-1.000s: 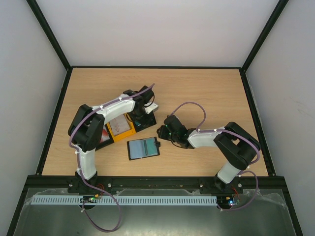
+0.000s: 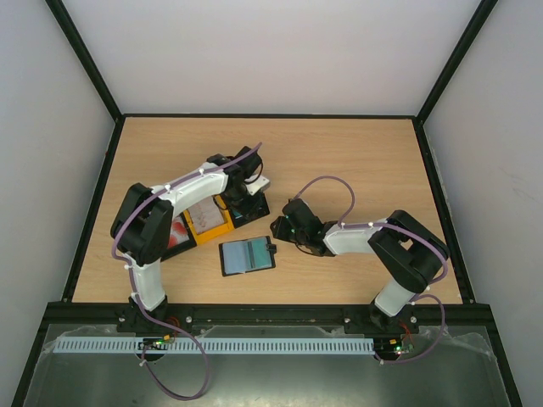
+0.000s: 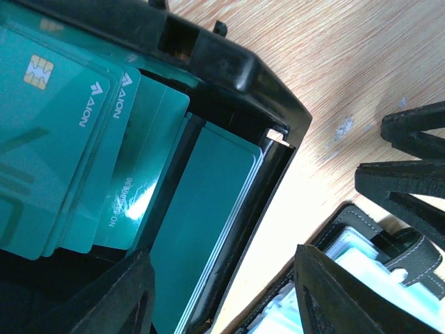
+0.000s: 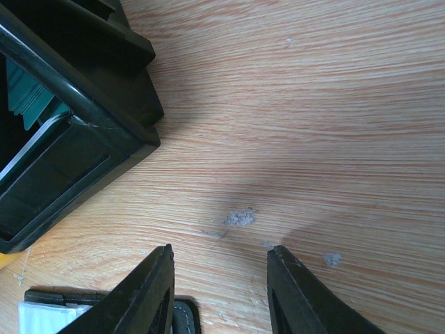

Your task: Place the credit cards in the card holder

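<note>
A black tray of teal cards [image 3: 52,139] fills much of the left wrist view; in the top view it is partly under my left arm. My left gripper hangs over it, fingers apart, with a slot of teal cards between and beyond them. The card holder [image 2: 247,255], a flat black case with blue and teal sleeves, lies in front of the trays. My right gripper stands open over bare wood right of the tray, above the holder's back edge, with nothing between its fingers.
A yellow tray [image 2: 206,218] and a dark tray with red cards [image 2: 177,236] sit left of the teal tray. The back and right of the table [image 2: 356,153] are clear.
My left arm has shifted slightly left over the trays since a second ago. The right arm and the card holder look unmoved.
</note>
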